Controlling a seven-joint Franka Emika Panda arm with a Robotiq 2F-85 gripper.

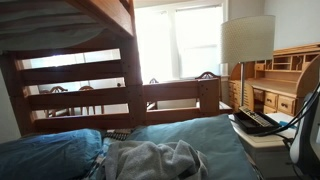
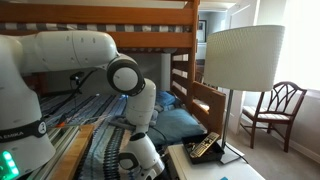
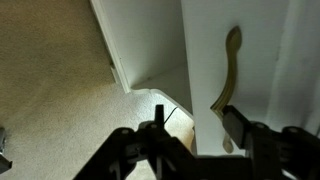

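Note:
A curved bronze handle [image 3: 231, 70] is fixed to a white panel [image 3: 262, 45] in the wrist view. My gripper stands partly open close to this panel, nothing visible between its fingers. Its right finger [image 3: 240, 128] overlaps the handle's lower part in the picture; whether they touch I cannot tell. The left finger [image 3: 156, 135] is apart from the handle, over the carpet side. In exterior view 2 the arm [image 2: 135, 75] bends down beside the white nightstand [image 2: 235, 170], where the fingertips are hard to make out.
On the nightstand stand a lamp [image 2: 243, 62] and a black tray [image 2: 203, 147] holding a light-coloured object. The bed, with a grey blanket [image 1: 155, 160] and blue bedding, lies alongside. Beige carpet [image 3: 55, 85] is bare to the left in the wrist view.

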